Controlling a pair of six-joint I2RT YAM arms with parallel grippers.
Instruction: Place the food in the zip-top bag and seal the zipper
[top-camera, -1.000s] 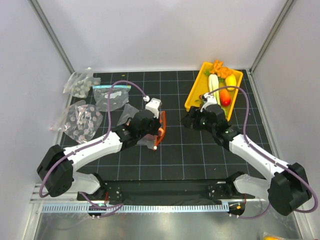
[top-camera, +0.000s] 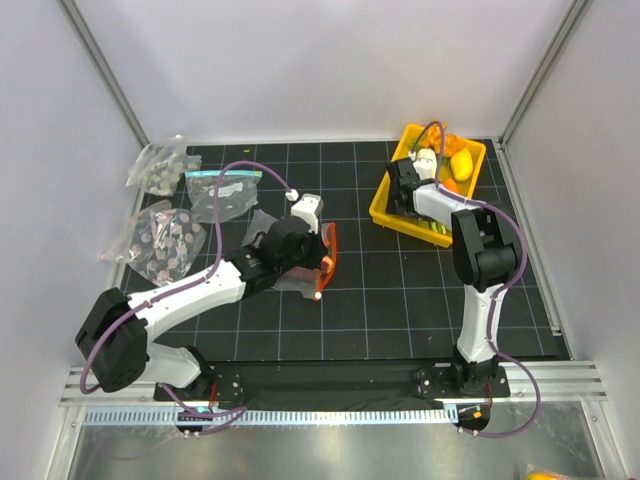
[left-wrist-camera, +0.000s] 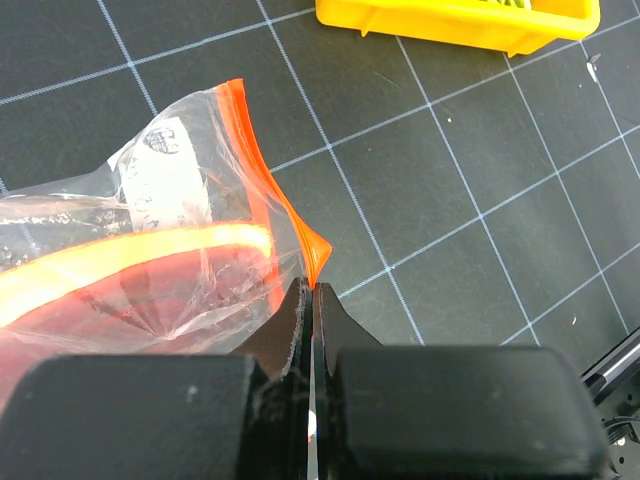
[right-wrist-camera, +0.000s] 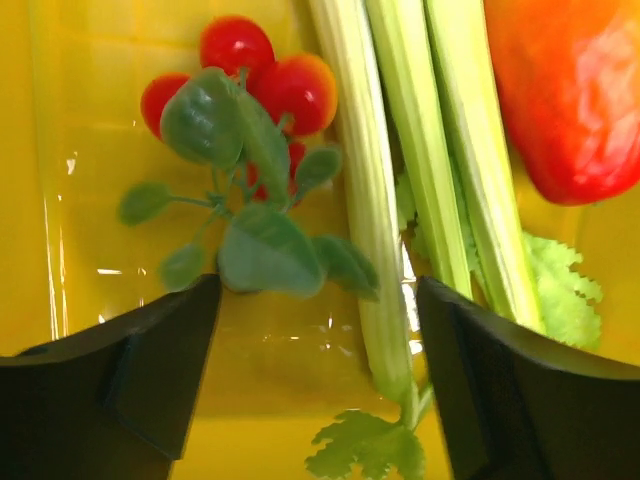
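Note:
The clear zip top bag (left-wrist-camera: 165, 180) with orange zipper edges lies in the middle of the table. My left gripper is shut on the corner of its orange edge. Over the yellow basket (right-wrist-camera: 60, 440) hangs my right gripper, its fingers apart with nothing gripped between them. Ahead of it in the right wrist view are a leafy green sprig (right-wrist-camera: 265, 250) and several small red tomatoes (right-wrist-camera: 295, 95). Pale celery stalks (right-wrist-camera: 375, 200) run beside the right finger, and a red-orange vegetable (right-wrist-camera: 570, 90) sits at the upper right.
Yellow food (top-camera: 461, 165) and orange pieces (top-camera: 455, 145) fill the basket's back part. An empty-looking bag with a blue zip (top-camera: 223, 195) and two filled clear bags lie at the left. Bare tiles (top-camera: 385, 300) stretch between the arms.
My right gripper has travelled from the tiles in front of the basket back and over its left part. The left arm has barely moved; the orange bag edge has shifted slightly.

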